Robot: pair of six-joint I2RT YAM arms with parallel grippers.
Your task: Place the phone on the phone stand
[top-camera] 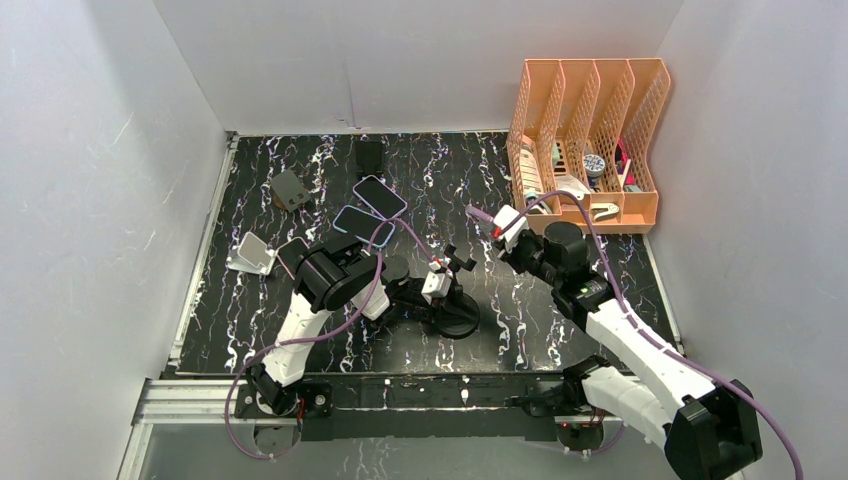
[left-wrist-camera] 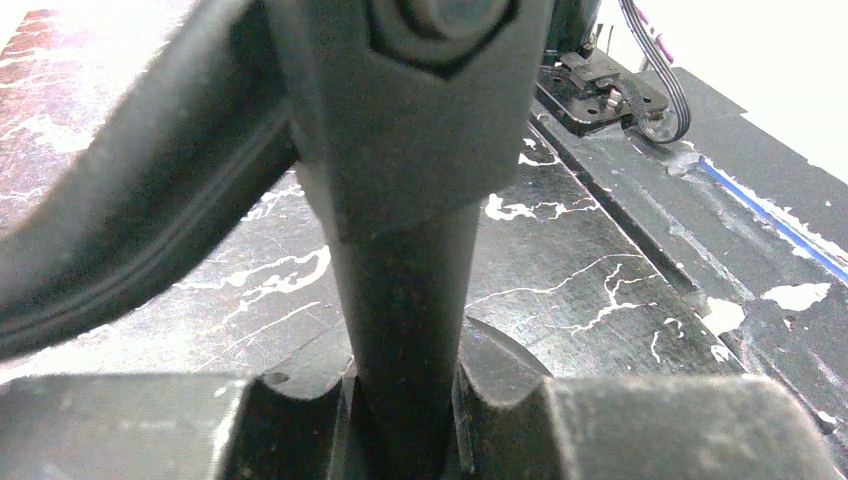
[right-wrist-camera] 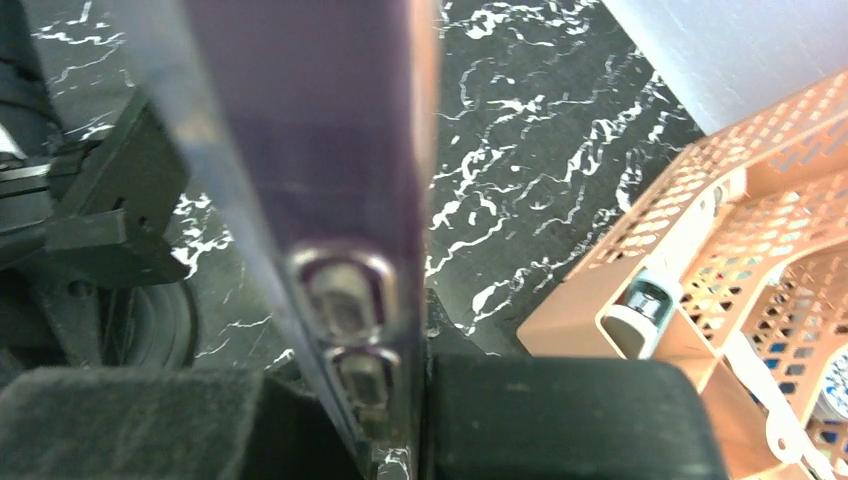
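A black phone stand (top-camera: 453,320) with a round base stands front centre, my left gripper (top-camera: 437,292) shut on its upright post (left-wrist-camera: 405,310). My right gripper (top-camera: 500,232) is raised to its upper right, near the organizer, shut on a purple phone (right-wrist-camera: 310,120), which is held upright in the right wrist view with its camera lenses visible. The phone is apart from the stand. Other phones (top-camera: 380,198) lie flat behind my left arm, partly hidden by it.
An orange organizer (top-camera: 640,205) with small items stands back right. Smaller stands (top-camera: 252,255) and dark objects (top-camera: 289,190) are at the left and back (top-camera: 369,155). Marble table is clear between the stand and back middle.
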